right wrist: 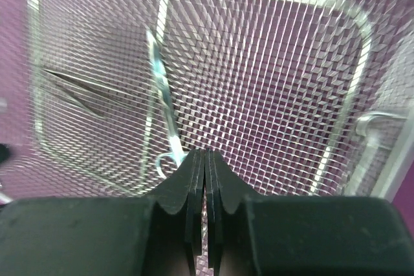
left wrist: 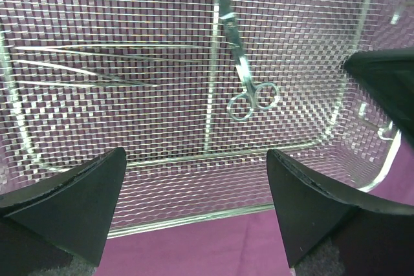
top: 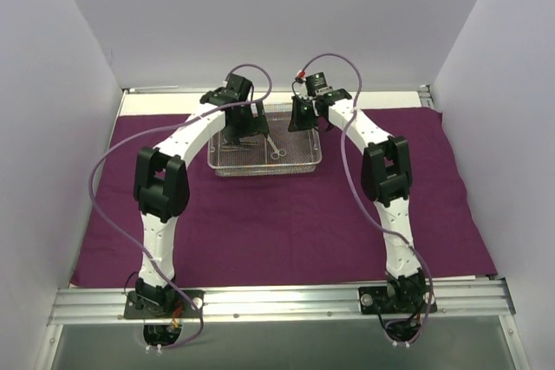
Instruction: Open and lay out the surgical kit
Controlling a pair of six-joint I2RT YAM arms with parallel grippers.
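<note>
A pair of scissors (top: 276, 146) lies in the wire mesh basket (top: 264, 172), across its middle divider bar, with the finger rings toward the near side. To their left rest several thin metal instruments (left wrist: 103, 56), flat on the mesh. My left gripper (top: 249, 127) hovers over the left half of the basket; its fingers (left wrist: 71, 208) are wide apart, with only mesh showing between them. Over the right half, my right gripper is shut, nothing visible between its fingertips. In the right wrist view it partly covers the rings of the scissors (right wrist: 163, 85).
The purple cloth (top: 277, 231) in front of the basket is bare between the arms. Behind the basket runs a pale strip (top: 390, 100). The two grippers are close together; the right one shows as a dark shape (left wrist: 388, 82) at the left wrist view's edge.
</note>
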